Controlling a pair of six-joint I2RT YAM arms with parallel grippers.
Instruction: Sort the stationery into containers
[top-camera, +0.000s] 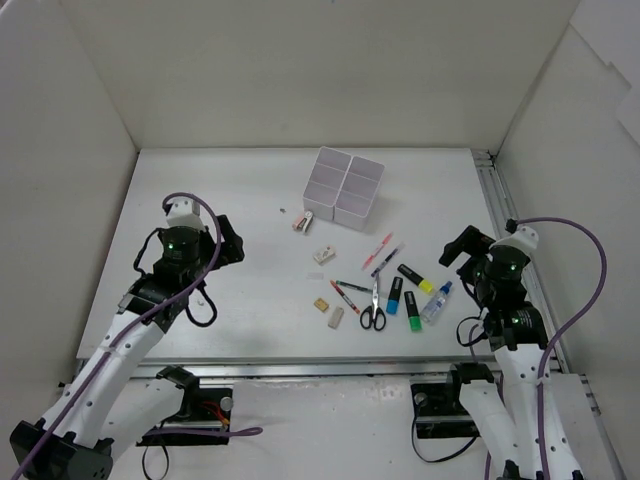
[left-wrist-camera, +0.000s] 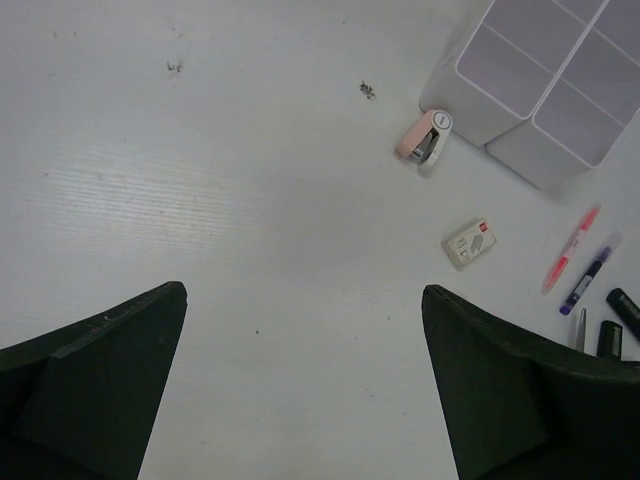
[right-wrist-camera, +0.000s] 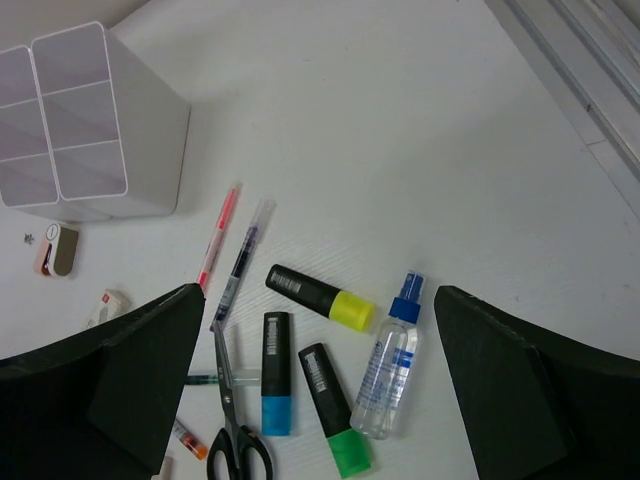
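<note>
A white divided organizer (top-camera: 352, 200) stands at the back centre, its compartments empty. A pink stapler (left-wrist-camera: 425, 140) and an eraser (left-wrist-camera: 468, 242) lie near it. To the front right are a pink pen (right-wrist-camera: 219, 235), a dark pen (right-wrist-camera: 243, 260), yellow (right-wrist-camera: 320, 298), blue (right-wrist-camera: 276, 375) and green (right-wrist-camera: 335, 410) highlighters, scissors (right-wrist-camera: 237, 445), a spray bottle (right-wrist-camera: 385, 370) and several small items. My left gripper (top-camera: 228, 238) hangs open at the left, above bare table. My right gripper (top-camera: 462, 246) is open above the right side, nothing between its fingers.
The table's left half (top-camera: 140, 270) is mostly clear, as is the area right of the organizer. Metal rails (top-camera: 484, 190) edge the table on the right, with white walls around the back and sides.
</note>
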